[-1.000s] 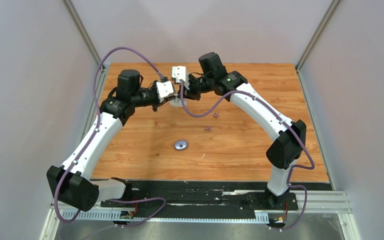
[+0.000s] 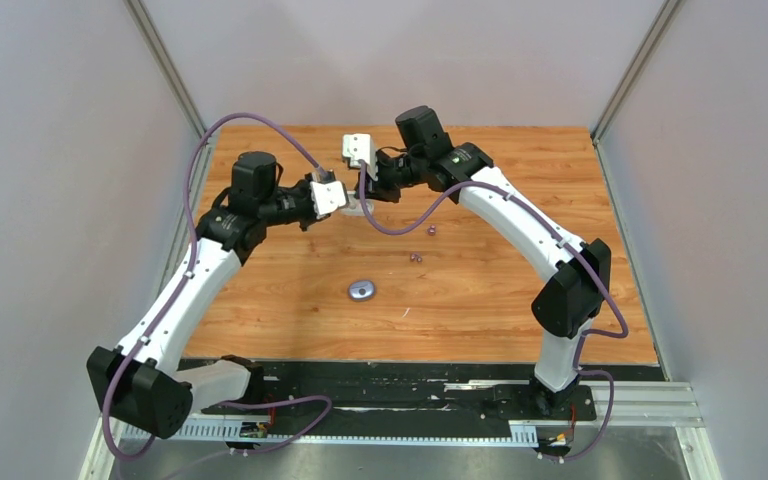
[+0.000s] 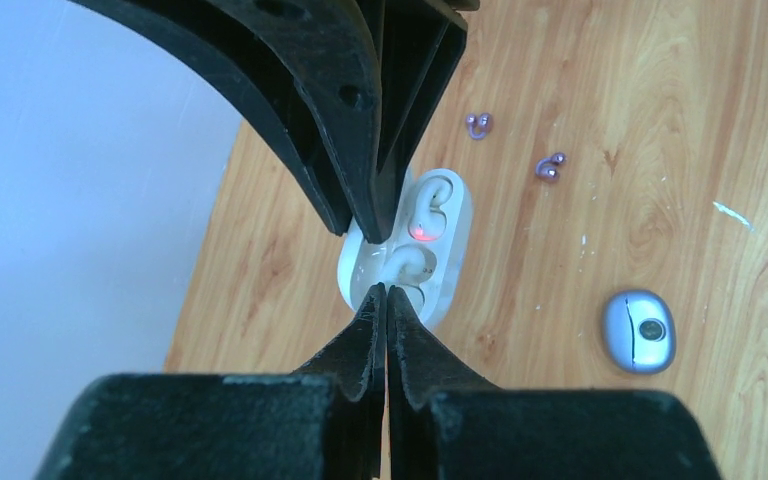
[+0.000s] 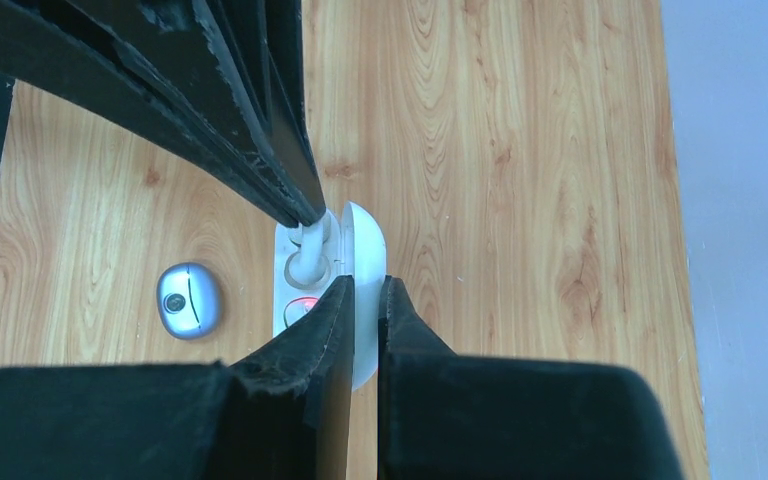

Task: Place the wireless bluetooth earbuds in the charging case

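Observation:
The white charging case (image 3: 450, 240) is held up between the two arms, its open lid (image 4: 365, 240) pinched by my right gripper. White earbuds (image 3: 427, 210) sit in its two cavities, a red light glowing beside one. My left gripper is shut, its tips at the case by the lower earbud in the left wrist view; nothing clearly shows between them. In the right wrist view its tip touches the top of a white earbud (image 4: 310, 250).
A silver oval object (image 2: 361, 289) lies at the front middle of the table (image 2: 480, 310). Small purple pieces (image 2: 415, 257) lie to the right of centre. The rest of the table is clear.
My left arm has shifted slightly down and left in the top view. The right arm has stayed nearly still.

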